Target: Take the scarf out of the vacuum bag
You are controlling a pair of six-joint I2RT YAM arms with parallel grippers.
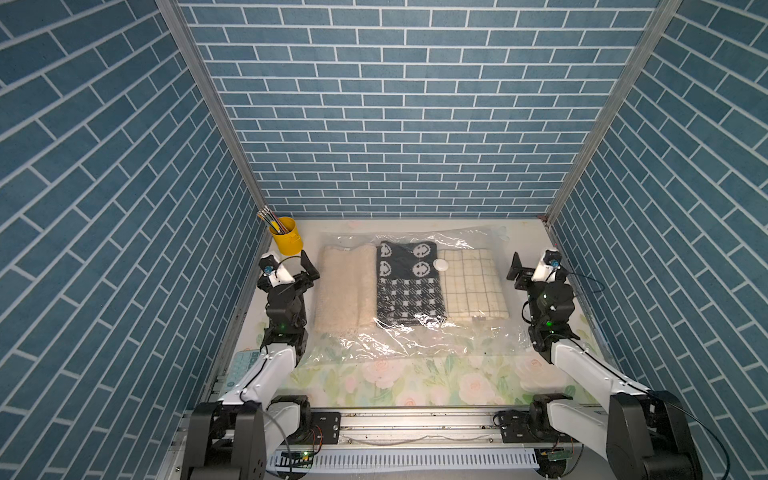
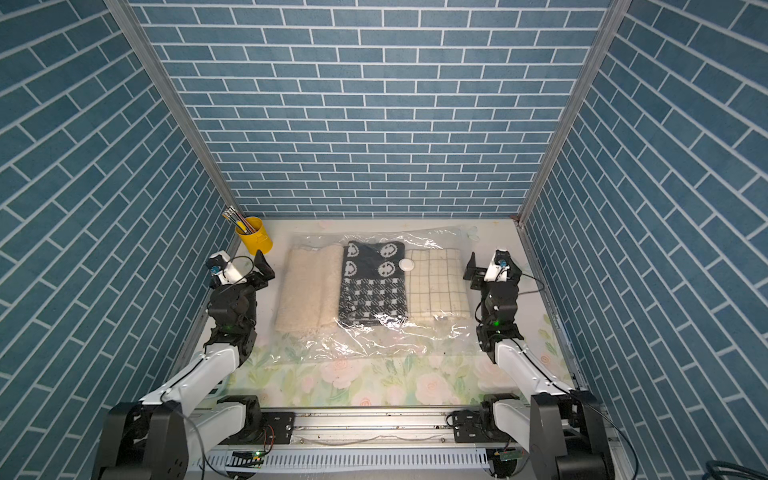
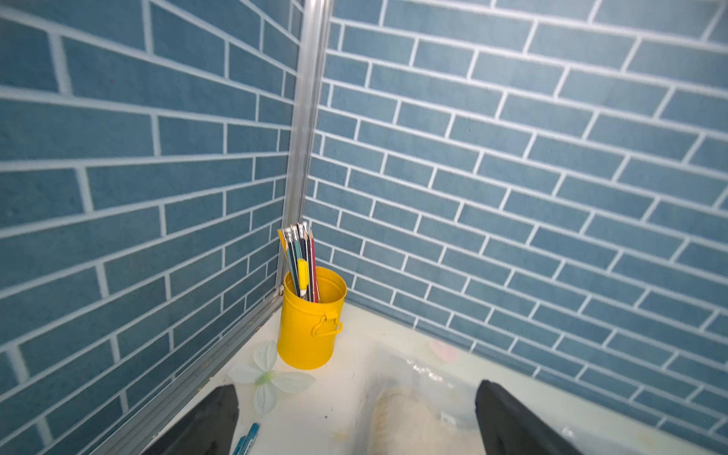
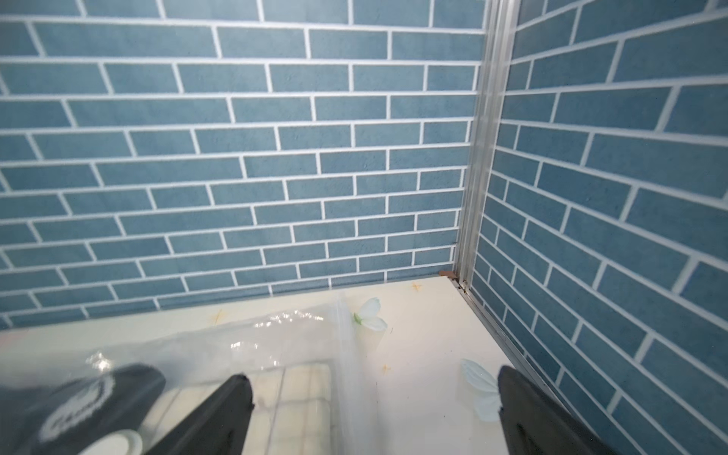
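Observation:
A clear plastic vacuum bag lies flat on the table with three folded textiles inside: a cream fluffy one, a dark patterned one and a cream checked one. A white round valve sits on the bag, right of centre. My left gripper is open above the table beside the bag's left edge, nothing between its fingers. My right gripper is open over the bag's right edge area, also empty.
A yellow cup of pencils stands at the back left corner. A pen lies on the left. Tiled walls enclose the back and sides; the floral front strip of table has a light blue object at its left end.

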